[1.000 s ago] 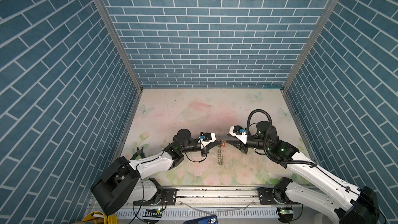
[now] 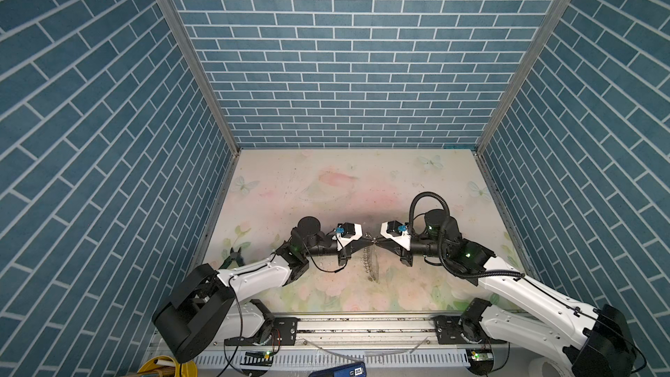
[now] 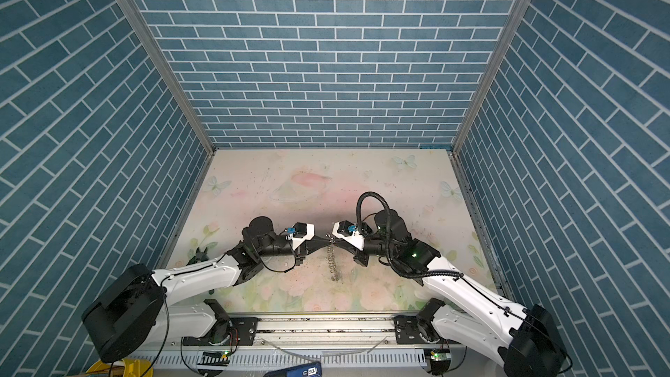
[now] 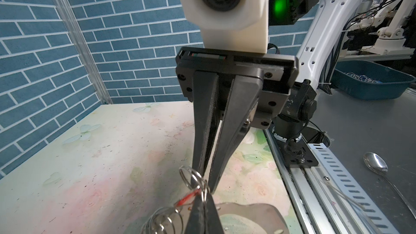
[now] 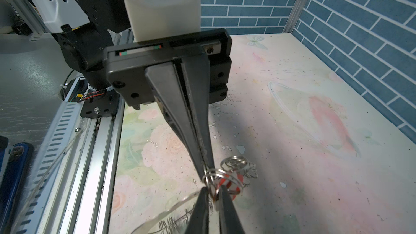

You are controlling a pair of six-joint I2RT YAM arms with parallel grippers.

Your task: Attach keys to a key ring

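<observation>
Where the two arms meet above the table, my left gripper (image 2: 370,239) is shut on a thin wire key ring (image 4: 190,177). From it hang more looped rings (image 5: 236,163), a small red piece (image 4: 187,197) and a long strand of coils (image 2: 367,263). A flat, pale metal piece (image 4: 260,212) with a wide opening shows beneath the fingers; I cannot tell whether it is a key. My right gripper comes in from the opposite side, partly open, its fingers (image 5: 227,212) apart around the ring's lower part. Its exact contact with the wire is hidden.
The patterned tabletop (image 2: 300,174) is clear behind and around both arms, except for a dark object just behind the left arm. Brick-patterned walls (image 2: 356,56) close in the sides and back. Beyond the front rail, a blue bin (image 4: 368,78) with shiny contents and a spoon (image 4: 376,163) lie on a grey surface.
My right gripper has moved left to the rings, closing the gap to my left gripper. The hanging strand has swung slightly; the left arm has stayed put.
</observation>
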